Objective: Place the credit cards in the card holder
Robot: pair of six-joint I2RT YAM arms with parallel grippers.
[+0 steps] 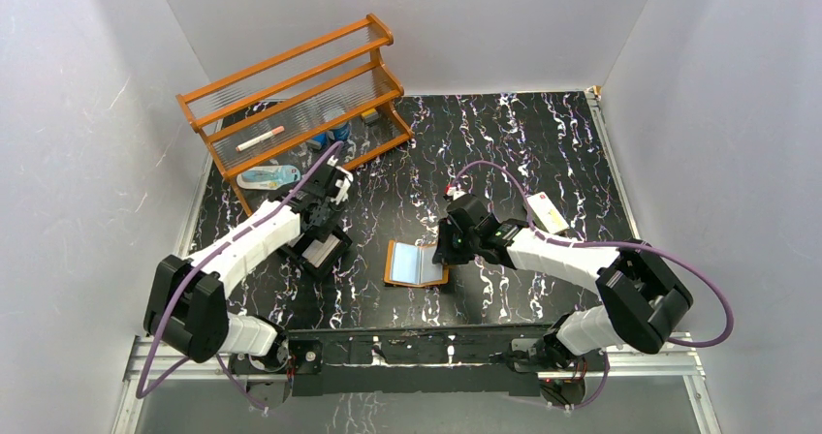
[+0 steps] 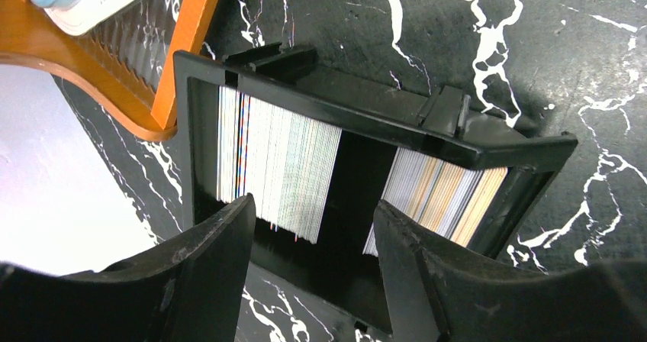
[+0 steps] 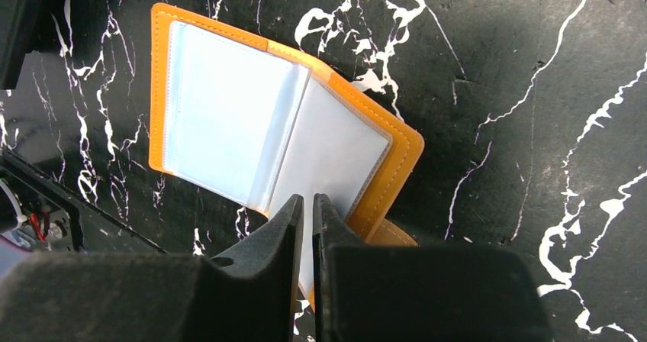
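Observation:
A black tray [image 1: 331,263] [image 2: 534,175] holds two rows of cards on edge [image 2: 282,159], with a dark gap between them. My left gripper [image 1: 315,223] is open just above the tray, nothing between its fingers. The orange card holder [image 1: 391,263] [image 3: 393,162] lies opened on the table, showing pale sleeve pages [image 3: 221,113]. My right gripper [image 1: 444,255] is shut on the edge of the holder at its right page; exactly what sits between the fingertips is partly hidden.
A wooden rack [image 1: 291,95] [image 2: 191,33] with small items stands behind the tray at back left. A pale box [image 1: 546,212] lies behind the right arm. The back middle of the marble table is clear.

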